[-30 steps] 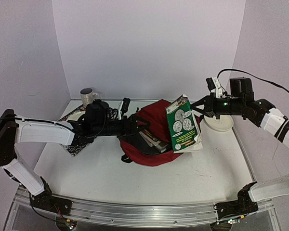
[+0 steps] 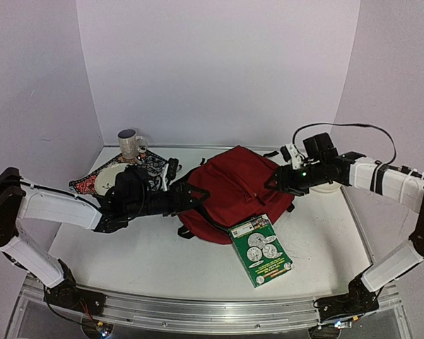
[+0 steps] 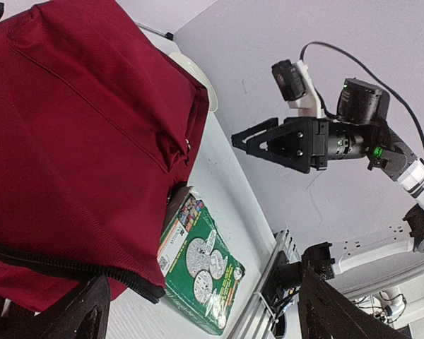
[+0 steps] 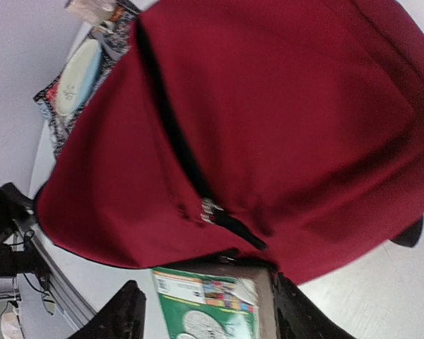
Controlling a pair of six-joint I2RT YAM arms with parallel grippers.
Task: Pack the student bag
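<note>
The red bag (image 2: 234,185) lies in the middle of the table, its top fabric spread over the opening. A green book (image 2: 260,251) with pale round pictures lies on the table at the bag's front, its upper end against the bag's edge. My left gripper (image 2: 191,199) is open over the bag's left side; its fingers (image 3: 78,314) stand wide apart at the bottom of the left wrist view. Above the bag's right side, my right gripper (image 2: 277,182) stands open, nothing gripped. In the right wrist view the green book (image 4: 205,307) shows below and between its fingers.
A mug (image 2: 128,143) and a plate (image 2: 107,178) on a patterned mat (image 2: 85,183) stand at the back left, behind my left arm. Another plate (image 2: 326,188) is partly hidden by my right arm. The front of the table is bare except for the green book.
The green book was upright by my right gripper a second ago, and now lies farther forward, down on the table. Books visible in the bag's opening are now covered. My right gripper lowered toward the bag.
</note>
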